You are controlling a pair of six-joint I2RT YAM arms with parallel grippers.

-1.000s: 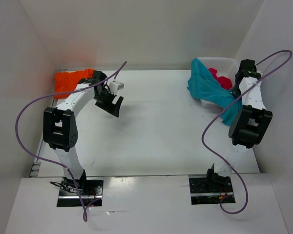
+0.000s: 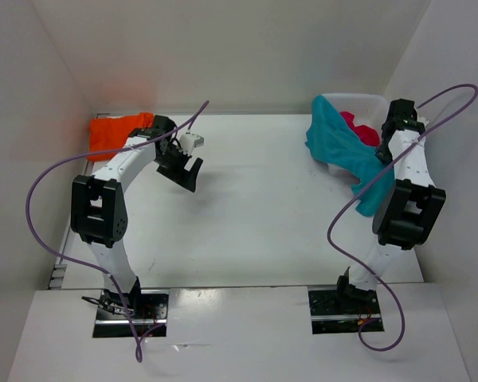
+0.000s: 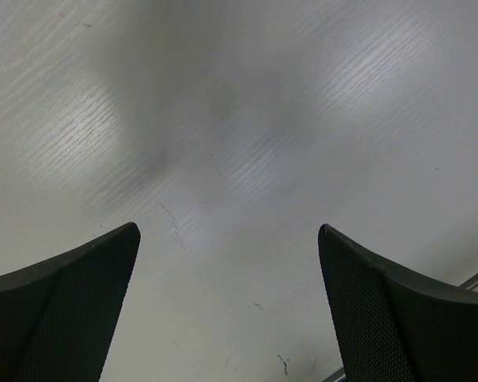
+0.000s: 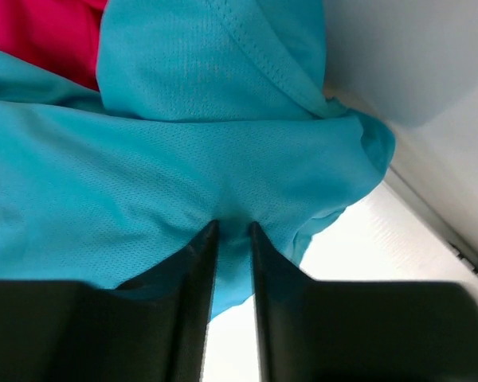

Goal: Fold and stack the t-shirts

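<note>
A teal shirt [image 2: 338, 147] is draped over a white bin [image 2: 370, 102] at the back right, trailing onto the table; a red shirt [image 2: 358, 127] lies inside. My right gripper is down at the teal fabric [image 4: 143, 191], its fingertips fairly close together over a folded band of cloth; whether cloth is between them is unclear. An orange folded shirt [image 2: 115, 127] lies at the back left. My left gripper hangs open over bare table, nothing between its fingers.
The middle and front of the white table [image 2: 247, 223] are clear. Walls surround the back and sides, with the right arm close beside the right wall. Purple cables loop over both arms.
The right arm has shifted slightly at the bin's right side. The left arm and the orange shirt have not moved.
</note>
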